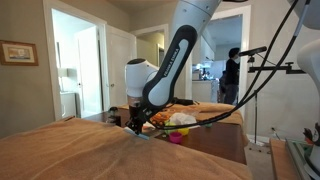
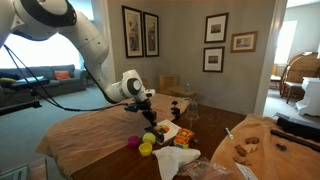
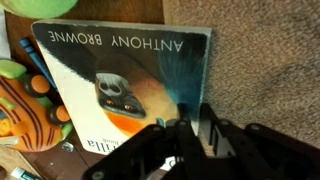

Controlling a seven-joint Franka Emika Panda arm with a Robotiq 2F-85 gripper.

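Observation:
A thin book with "ANTHONY BROWNE" on its cover lies in the wrist view, upside down to the camera. My gripper is at the book's right edge, its dark fingers over or beside that edge. How far apart they stand, and whether the book is between them, cannot be made out. In exterior view 1 the gripper is low at the table, beside a small pale-blue strip of the book. The gripper also reaches down to the table in exterior view 2.
An orange and green toy and a blue pen lie left of the book. Pink, yellow and green cups stand close to the gripper. Brown cloth right of the book is clear.

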